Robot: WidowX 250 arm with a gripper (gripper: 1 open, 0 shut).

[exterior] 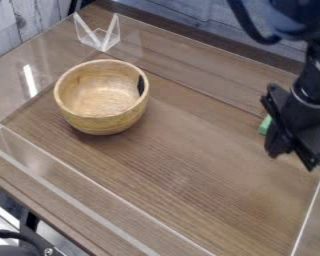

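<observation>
My gripper [278, 148] is at the right of the table, low over the wooden surface, its black tip shut with nothing visible between its fingers. Behind it a green flat piece [319, 142] lies on the table, partly hidden by the arm. A wooden bowl [101, 120] stands on the left part of the table, apart from the gripper.
The table [176, 195] is bare in the middle and front. A clear plastic piece [99, 35] stands at the back left. A grey wall runs along the back, and the table's left edge is in view.
</observation>
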